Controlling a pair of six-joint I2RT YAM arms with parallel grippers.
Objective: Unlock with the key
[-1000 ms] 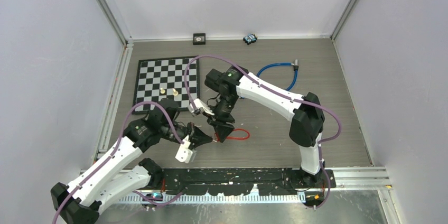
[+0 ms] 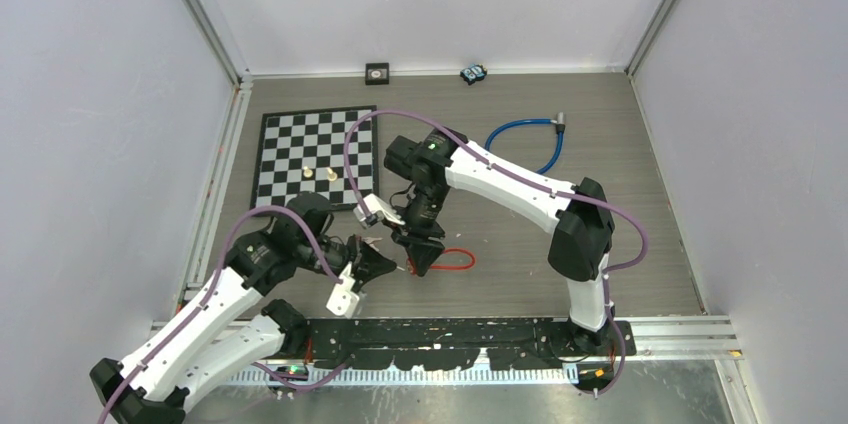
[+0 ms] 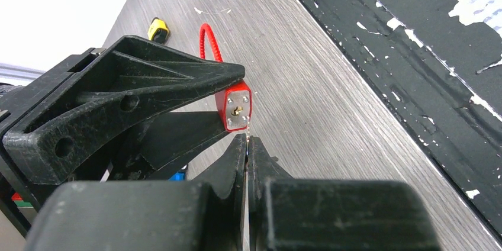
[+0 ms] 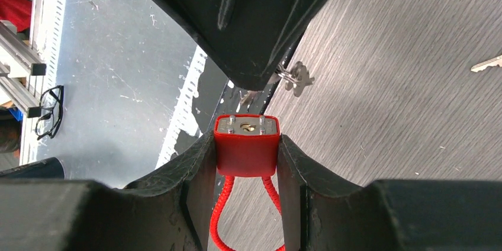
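In the left wrist view my left gripper is shut on a thin key (image 3: 248,126), whose blade points at the red lock (image 3: 221,104). The blade tip shows just right of and below the brass keyhole (image 3: 237,110), not in it. My right gripper is shut on the lock's red body (image 4: 247,155); its metal keyhole face looks toward the left gripper and its red cable loop hangs free. From above, the left gripper (image 2: 394,266) and right gripper (image 2: 412,268) face each other closely. Silver keys (image 4: 299,79) dangle beside the left fingers in the right wrist view.
A loose key (image 4: 488,64) lies on the table. The chessboard (image 2: 283,144) with two small pieces stands behind the left arm, and a blue cable lock (image 2: 523,124) lies at the back right. Table space right of the red loop is clear.
Over the last second the right gripper shifted slightly toward the front, carrying the lock. A small gap with the key in it now shows between the grippers. Both remain shut.
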